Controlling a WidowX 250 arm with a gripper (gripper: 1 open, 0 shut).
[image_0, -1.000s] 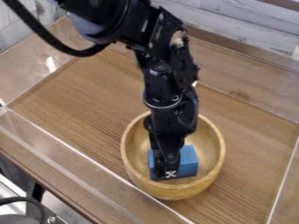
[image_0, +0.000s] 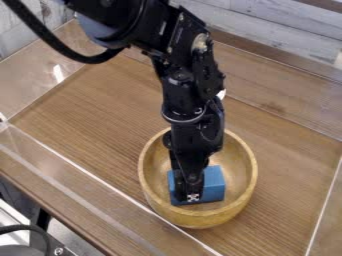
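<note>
My black gripper (image_0: 191, 182) reaches down into a round yellow bowl (image_0: 158, 199) near the front of the wooden table. Its fingers are lowered onto a blue block (image_0: 210, 189) inside the bowl and are shut on it, partly covering the block. The tip of my gripper's finger has a white mark on it.
The wooden table (image_0: 80, 120) is clear to the left and right of the bowl. Clear low panels line the left and front edges, and white planks stand at the back. A small white object shows behind the arm.
</note>
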